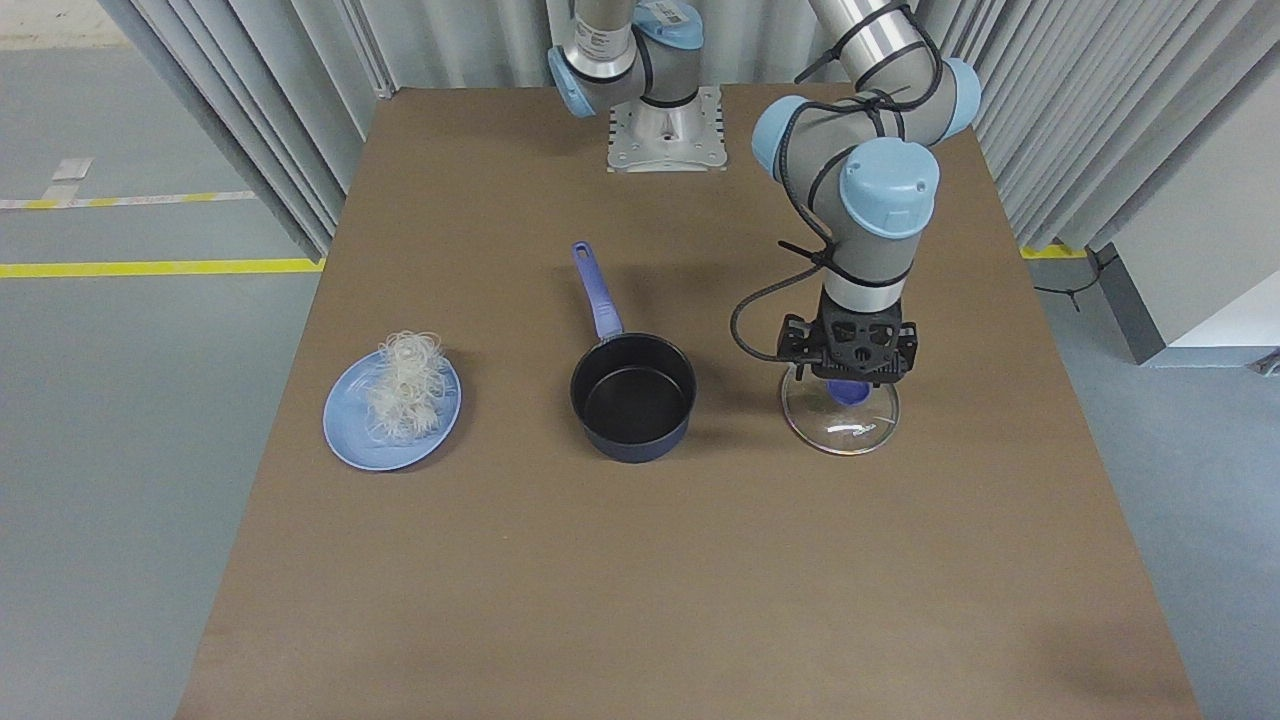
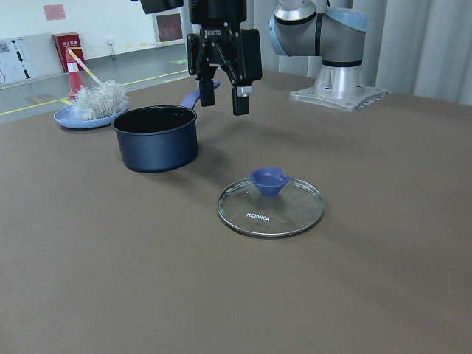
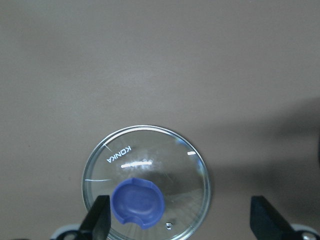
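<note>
A glass lid [image 1: 828,426] with a blue knob [image 2: 269,181] lies flat on the table, right of a dark saucepan [image 1: 630,396] with a purple handle. My gripper [image 2: 221,92] hangs above the lid, toward the pot side, open with nothing between its fingers. In the wrist view the knob [image 3: 137,202] sits between and below the fingertips, nearer the left one. A blue plate [image 1: 354,426] with white noodle-like strands stands left of the pot.
My own arm's base [image 1: 666,150] stands at the back of the table [image 1: 672,576]. The front of the table is clear.
</note>
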